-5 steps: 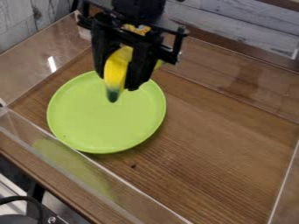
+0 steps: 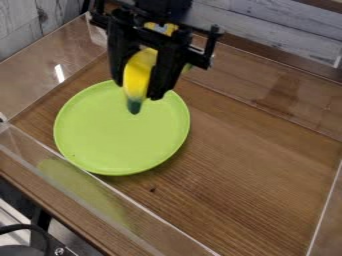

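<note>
The dark gripper (image 2: 142, 72) is above the upper part of a green plate (image 2: 120, 140), shut on a yellow object (image 2: 138, 66) with a dark teal tip pointing down toward the plate. The plate is bare where it shows. Whether the object's tip touches the plate I cannot tell.
Behind the gripper, more yellow and green objects (image 2: 163, 30) show, partly hidden by the arm. The wooden floor on the right is clear. Clear walls edge the area at left and front, and a dark cable lies at the bottom left.
The gripper and the yellow object have shifted slightly, a little upward in the view. The plate has not moved.
</note>
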